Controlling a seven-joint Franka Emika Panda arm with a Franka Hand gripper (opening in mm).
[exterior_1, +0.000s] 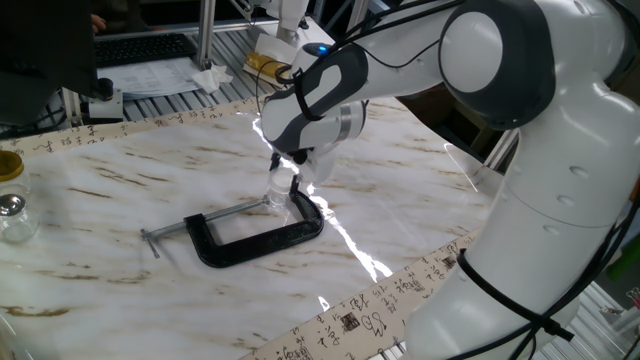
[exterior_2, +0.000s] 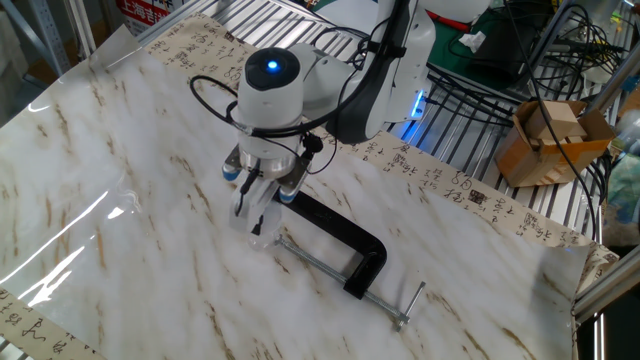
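Note:
A black C-clamp (exterior_1: 258, 246) with a metal screw rod lies flat on the marble-patterned table. In one exterior view the clamp (exterior_2: 335, 228) extends to the right from beneath the wrist, its T-handle pointing toward the front right. My gripper (exterior_1: 284, 180) points down at the clamp's far end, close to the screw tip. Around the fingertips there is a clear, see-through object (exterior_2: 264, 232), perhaps a small cup or jar; its outline is hard to make out. Whether the fingers (exterior_2: 240, 205) press on it or merely surround it does not show.
Glass jars (exterior_1: 15, 215), one with a yellow lid, stand at the table's left edge. A keyboard (exterior_1: 145, 48) and papers lie beyond the far edge. An open cardboard box (exterior_2: 548, 140) sits off the table. Much of the tabletop is bare.

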